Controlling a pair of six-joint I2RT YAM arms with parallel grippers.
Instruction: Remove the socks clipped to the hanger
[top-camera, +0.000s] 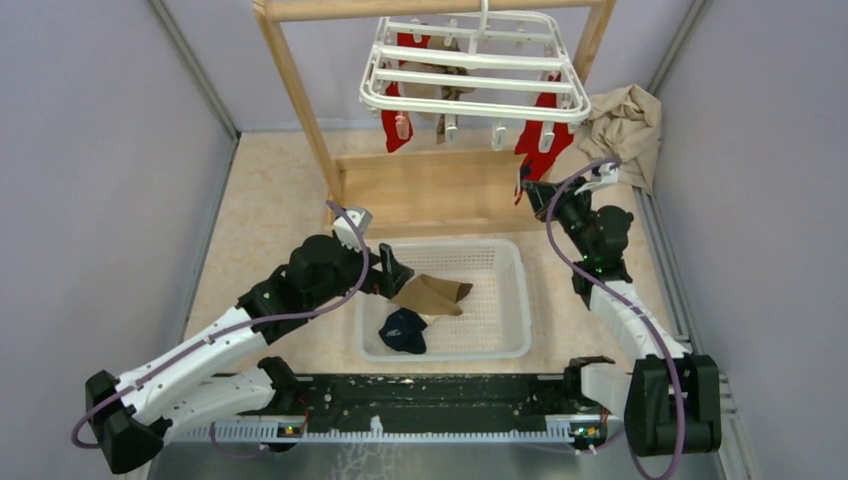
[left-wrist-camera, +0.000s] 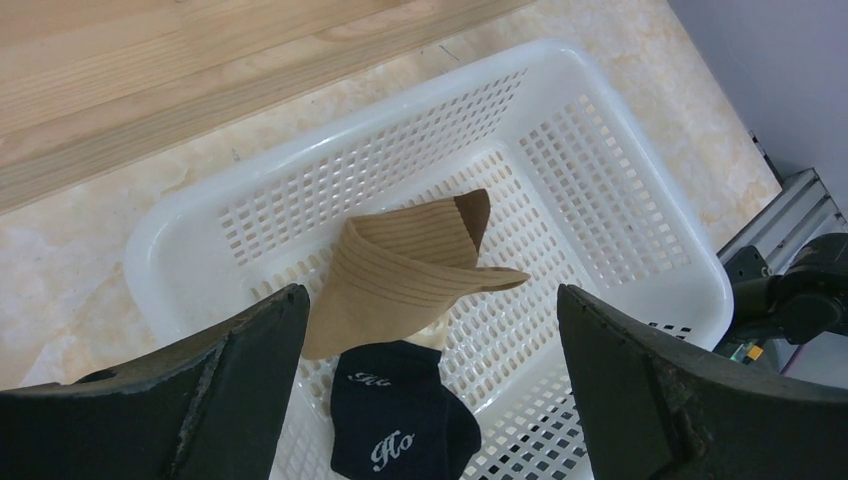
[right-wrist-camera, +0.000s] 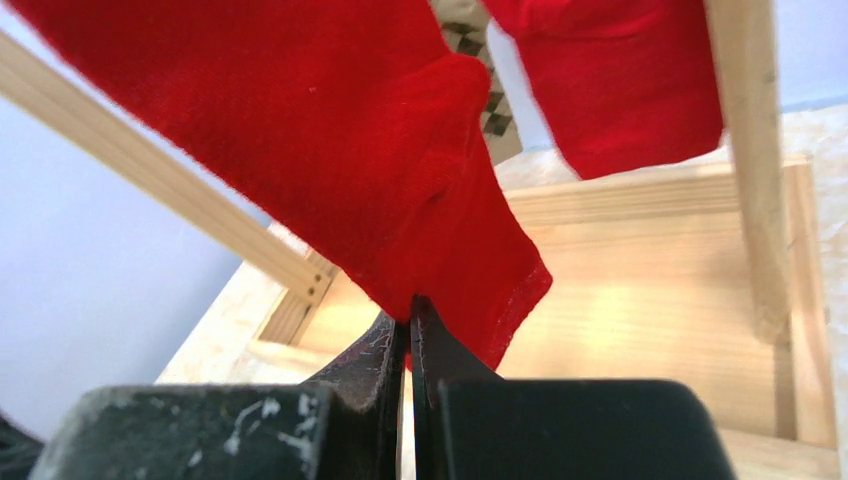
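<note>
The white hanger (top-camera: 470, 80) is at the top of the top view with several socks clipped under it. A red sock (top-camera: 545, 130) hangs from its right front corner. My right gripper (top-camera: 527, 186) is shut on the lower edge of this sock, whose red cloth (right-wrist-camera: 400, 200) fills much of the right wrist view and is pinched at the fingertips. Another red sock (top-camera: 393, 120) hangs at the hanger's left. Over the white basket's left side, my left gripper (top-camera: 400, 270) stands open and empty. Below it lie a tan sock (left-wrist-camera: 390, 290) and a dark navy sock (left-wrist-camera: 390, 410).
The white basket (top-camera: 515, 300) has bare floor on its right side. A wooden frame (top-camera: 297, 95) holds up the hanger, its posts to either side. Crumpled beige cloth (top-camera: 630, 130) lies at the back right.
</note>
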